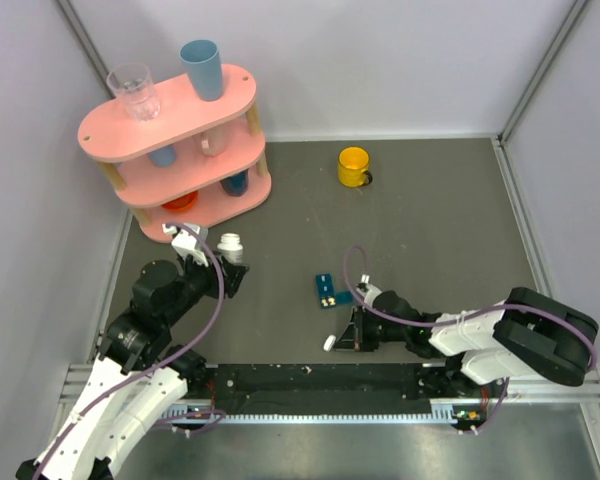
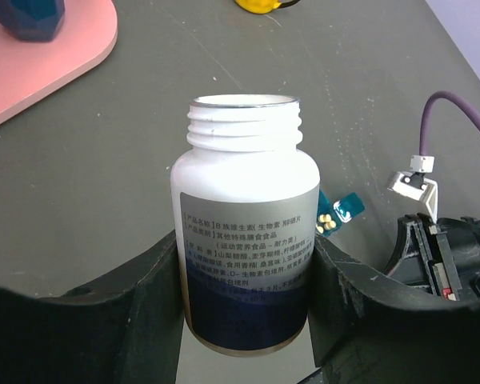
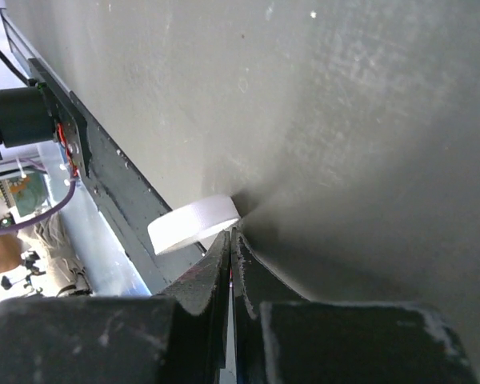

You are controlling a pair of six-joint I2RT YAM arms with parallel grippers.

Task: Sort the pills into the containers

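Observation:
In the left wrist view a white bottle (image 2: pixel 248 240) with a grey and blue label stands upright and lidless between the fingers of my left gripper (image 1: pixel 230 268), which is shut on it. Its inside is hidden. A white cap (image 3: pixel 194 224) sits tilted at the tips of my right gripper. The fingers are shut, with the cap's edge at their tips. From above, the cap (image 1: pixel 329 342) shows nearly edge-on near the front edge. Small pale pills (image 2: pixel 326 223) lie in a blue compartment box (image 1: pixel 325 290) behind the right gripper.
A pink shelf (image 1: pixel 185 165) with cups stands at the back left. At the back is a yellow mug (image 1: pixel 353 167). The table (image 1: pixel 280 230) between the shelf and the box is clear. A tiny pale speck (image 1: pixel 307 369) lies by the front edge.

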